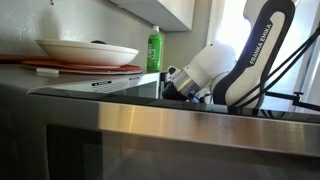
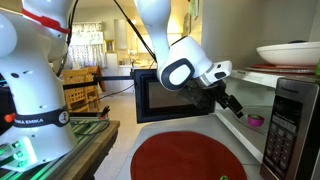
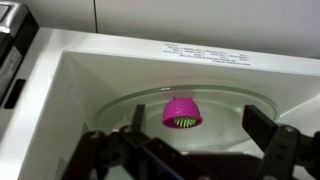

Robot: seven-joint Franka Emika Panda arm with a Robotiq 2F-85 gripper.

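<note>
A pink cup-like object (image 3: 181, 112) with green, bristle-like contents sits in an oval recess of a white surface in the wrist view. My gripper is open in front of it, one dark finger on each side, with nothing held and a gap all round. Exterior view 2 shows the same pink object (image 2: 253, 121) inside the open microwave, with my gripper (image 2: 230, 106) just to its left. The fingertips are mostly hidden in exterior view 1.
A microwave control panel (image 2: 284, 128) stands right of the pink object. A red round mat (image 2: 180, 160) lies on the grey top in front. A white bowl (image 1: 88, 53) and a green bottle (image 1: 154, 49) stand on the shelf. A white rim (image 3: 200, 57) borders the recess.
</note>
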